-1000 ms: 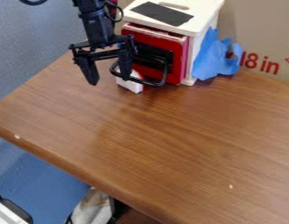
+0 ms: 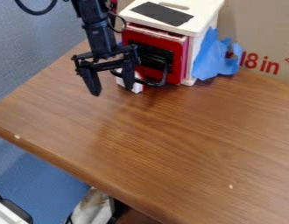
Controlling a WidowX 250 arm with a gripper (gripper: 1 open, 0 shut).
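Observation:
My gripper (image 2: 109, 80) hangs over the left back of the wooden table, its black fingers spread apart and pointing down, in front of a toy oven (image 2: 171, 16) with white body and red front (image 2: 178, 45). A black handle or frame (image 2: 157, 82) on the red front reaches out beside my right finger; whether the finger touches it I cannot tell. A small white block (image 2: 137, 88), partly hidden, sits at the oven's lower left. I see nothing clearly held between the fingers.
A blue cloth (image 2: 214, 59) lies against the oven's right side, before a cardboard panel (image 2: 262, 31). The wooden table (image 2: 158, 153) is clear in front and to the right. Its left edge drops to blue padding and some items below.
My gripper has shifted very slightly to the right and down over the last second. The oven and other things look unchanged.

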